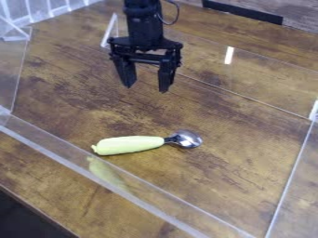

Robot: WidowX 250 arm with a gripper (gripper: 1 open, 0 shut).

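Note:
A black robot gripper (144,76) hangs at the top centre of the camera view, its two fingers spread apart and pointing down, nothing between them. Below it on the wooden surface lies a spoon with a fat pale yellow-green handle (128,144) and a shiny metal bowl (187,138) toward the right. The gripper is clear of the spoon, higher up in the view.
Clear plastic walls (297,172) border the wooden work area (230,130) along the sides and front. The wooden surface around the spoon is bare.

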